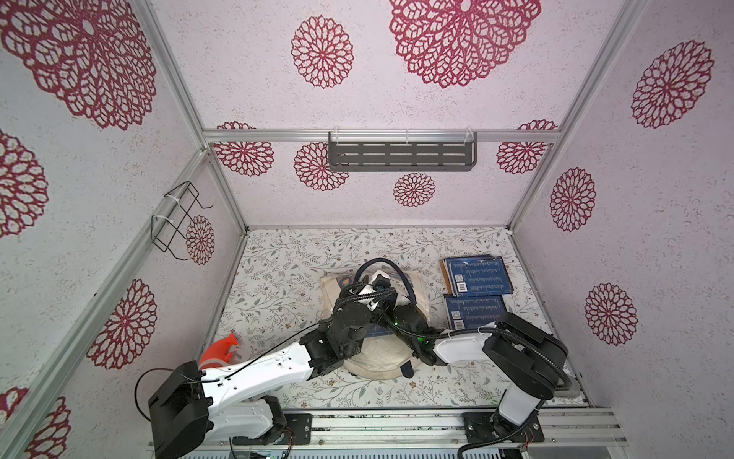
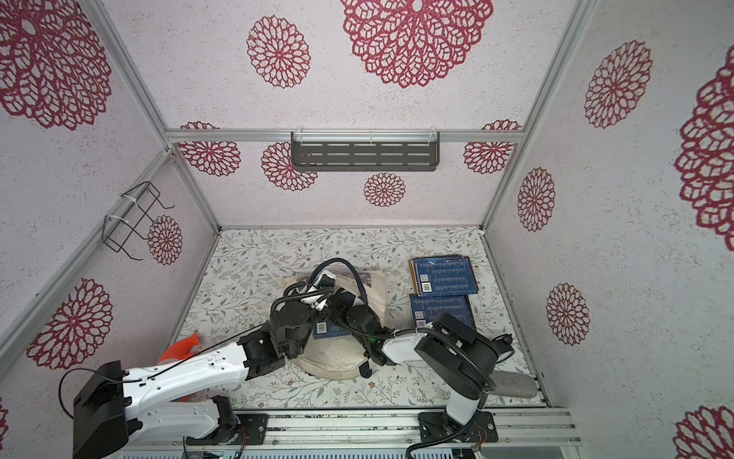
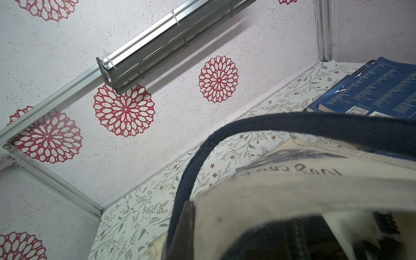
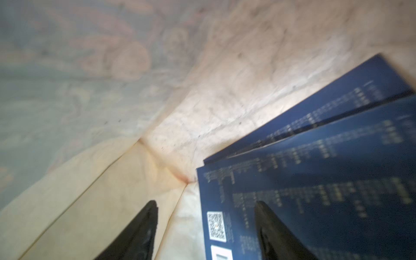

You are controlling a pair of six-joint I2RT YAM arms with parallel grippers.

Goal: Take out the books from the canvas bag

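The canvas bag (image 1: 374, 359) lies mid-table with its dark handle (image 1: 382, 261) arched up. At its mouth my left gripper (image 1: 374, 289) is shut on the raised canvas rim; in the left wrist view a dark finger (image 3: 184, 234) presses against that cloth (image 3: 260, 199). Inside the bag, the right wrist view shows a blue book (image 4: 312, 182) and a second blue book (image 4: 312, 108) partly behind it. My right gripper has its fingers apart, the right finger overlapping the nearer book and the left one over bare canvas. No book is clamped.
On the table's right side lie blue books in two groups, a rear stack (image 1: 478, 275) and a front one (image 1: 475, 312). An orange object (image 1: 219, 350) sits at left, a grey roll (image 2: 513, 384) at front right. Clear tabletop lies behind the bag.
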